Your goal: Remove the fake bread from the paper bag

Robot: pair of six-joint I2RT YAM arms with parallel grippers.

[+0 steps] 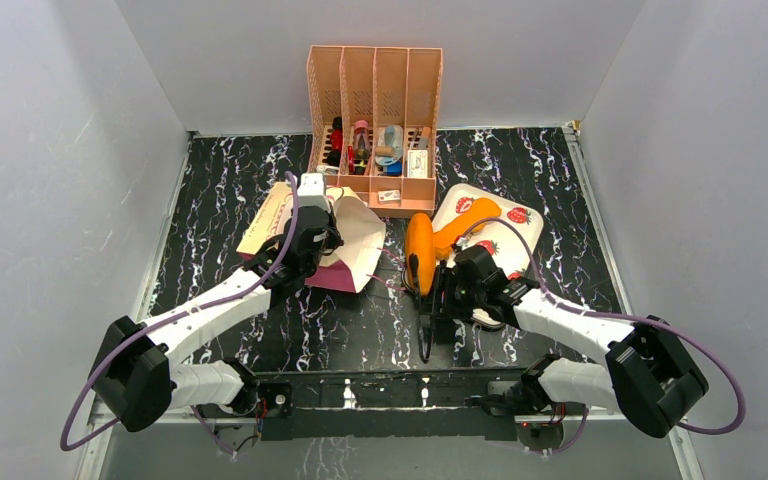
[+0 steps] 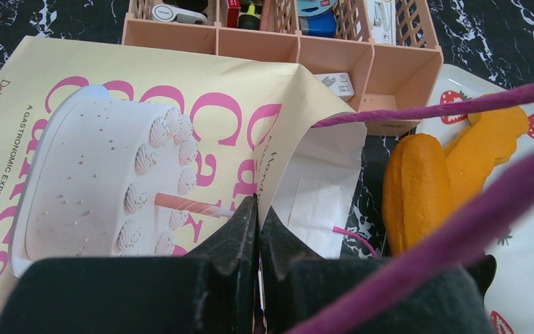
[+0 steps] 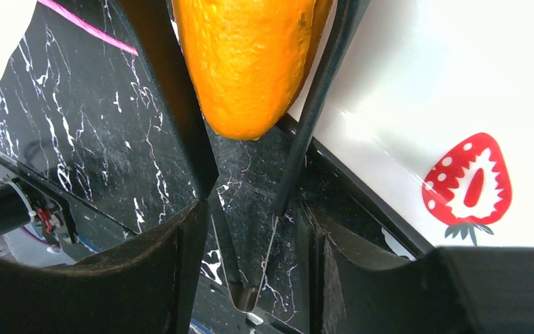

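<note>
The paper bag lies open on the left side of the worktop. My left gripper is shut on the edge of its cream paper. Two orange fake bread pieces, a long one and a flatter one, lie on and at the edge of the strawberry tray. In the right wrist view, black tongs straddle the end of the long bread. My right gripper is around the tongs' lower part, its fingers apart.
A pink divided organizer with small items stands at the back. The worktop's front middle and both side margins are clear.
</note>
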